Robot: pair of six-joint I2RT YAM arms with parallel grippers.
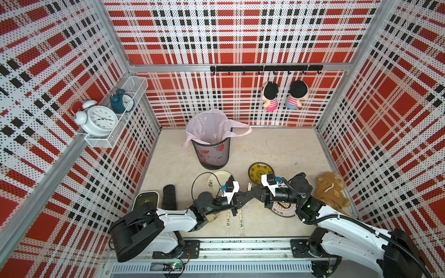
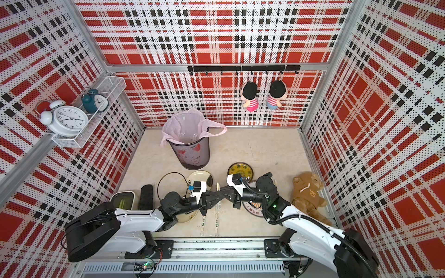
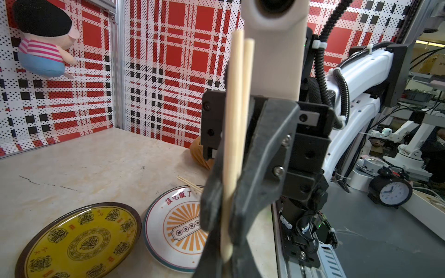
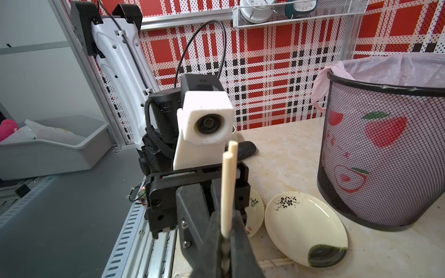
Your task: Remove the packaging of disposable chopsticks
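A bare pair of wooden chopsticks [image 3: 233, 115] stands upright between my two grippers. In the left wrist view, its lower end is pinched by my left gripper. The right gripper comes in from the opposite side with its fingers closed on the same pair, just above the left fingers. Both tips of the chopsticks stick up above the hands in the right wrist view. No wrapper shows on the visible length; the lowest part is hidden by the fingers. Two printed paper-wrapped sticks [image 1: 241, 223] lie on the table below the grippers.
A lined mesh bin [image 1: 212, 155] stands behind the left arm. A yellow plate [image 3: 32, 250] and a white plate [image 3: 150, 236] lie under the right arm, cream plates [image 4: 301, 227] under the left. A teddy bear [image 1: 331, 192] sits far right. The back-right table is clear.
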